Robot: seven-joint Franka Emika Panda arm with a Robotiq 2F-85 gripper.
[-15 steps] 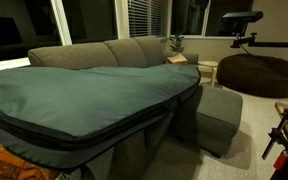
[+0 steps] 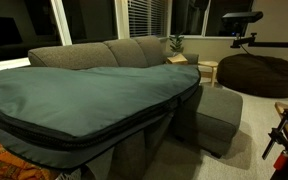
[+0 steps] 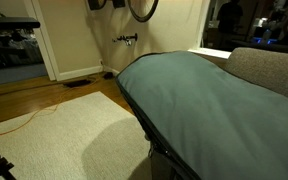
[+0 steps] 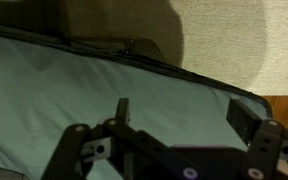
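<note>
A large grey-green padded bag (image 2: 94, 98) with a black zipped edge lies across the sofa in exterior view 1. Its flat top (image 3: 219, 110) also fills much of exterior view 2. In the wrist view the bag (image 4: 64, 105) stretches beneath my gripper, its dark zipper edge running across the upper part. The two fingers stand wide apart with nothing visible between them. How far they are above the fabric I cannot tell. The gripper cannot be clearly made out in either exterior view.
Behind the bag is a grey sofa (image 2: 79, 57), with an ottoman section (image 2: 212, 118) at its right. A brown beanbag (image 2: 259, 75) sits farther back. Pale carpet (image 3: 74, 140) lies open beside the bag, with an orange cord (image 3: 19, 125) on the floor.
</note>
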